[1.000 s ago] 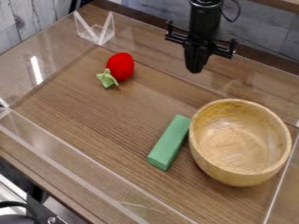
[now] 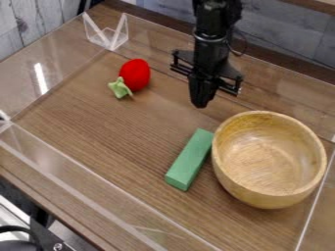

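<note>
My black gripper (image 2: 202, 88) hangs over the upper middle of the wooden table, shut, with nothing seen between its fingers. To its left lies a red object (image 2: 135, 72) with a small pale green piece (image 2: 120, 88) at its lower left. A green bar (image 2: 190, 160) lies in the lower middle, beside a large empty tan bowl (image 2: 267, 161) on the right.
A clear, wire-like item (image 2: 110, 33) stands at the upper left. The left and lower left of the table (image 2: 92, 157) are bare, as is the area right of my gripper.
My gripper has moved down in the view, toward the middle of the table. The objects on the table have not moved.
</note>
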